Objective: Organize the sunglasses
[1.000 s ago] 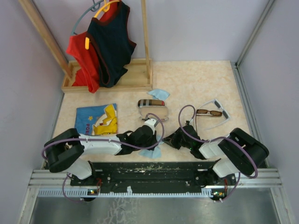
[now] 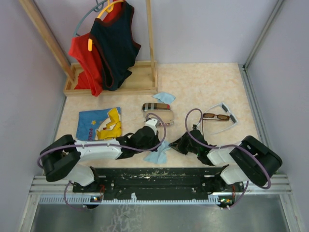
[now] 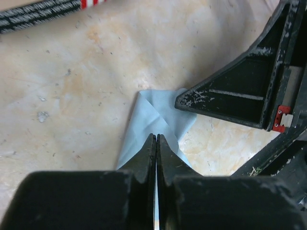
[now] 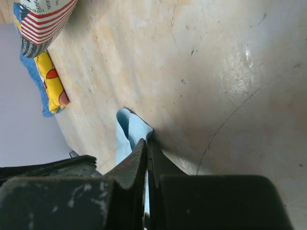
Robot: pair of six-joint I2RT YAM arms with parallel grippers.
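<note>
A light blue cloth (image 2: 157, 157) lies at the front middle. My left gripper (image 2: 153, 147) is shut over it, nothing visible between the fingers. My right gripper (image 2: 173, 146) is shut, its tips at the cloth's folded corner; whether any cloth is pinched cannot be told. Brown sunglasses (image 2: 217, 116) and white-framed sunglasses (image 2: 231, 117) lie at the right. Two glasses cases, one dark striped (image 2: 155, 106), one pale (image 2: 163, 117), lie at the middle. A second blue cloth (image 2: 164, 96) lies behind them.
A blue bag (image 2: 89, 125) with a yellow item (image 2: 112, 128) lies at the left. A wooden rack (image 2: 67, 89) with hanging red and navy garments stands at the back left. The back right table (image 2: 203, 82) is clear.
My left gripper has moved slightly left, showing more of the cloth in the top view. The right arm has shifted very slightly.
</note>
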